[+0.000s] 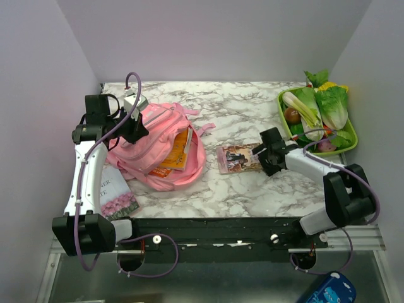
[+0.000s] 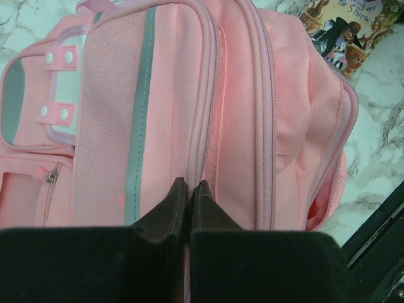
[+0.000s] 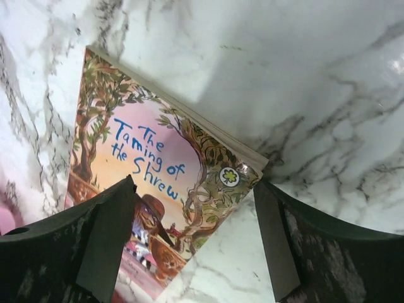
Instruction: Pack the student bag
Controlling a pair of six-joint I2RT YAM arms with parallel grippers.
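A pink backpack (image 1: 148, 148) lies on the left of the marble table, its opening facing right with orange-yellow books (image 1: 180, 151) inside. Over its back, my left gripper is shut; its tips meet at a piped seam, and whether any fabric is pinched cannot be made out. Flat on the table, right of the bag, is a small book (image 3: 158, 158) titled "The Taming of the Shrew". My right gripper is open, its fingers (image 3: 110, 233) spread above the book's end, with nothing clasped between them.
Partly under the bag at front left lies a book with pink flowers (image 1: 120, 194). A green basket (image 1: 355, 140) of vegetables stands at the back right. Bare marble surrounds the small book. A blue item (image 1: 331, 289) is below the table's front edge.
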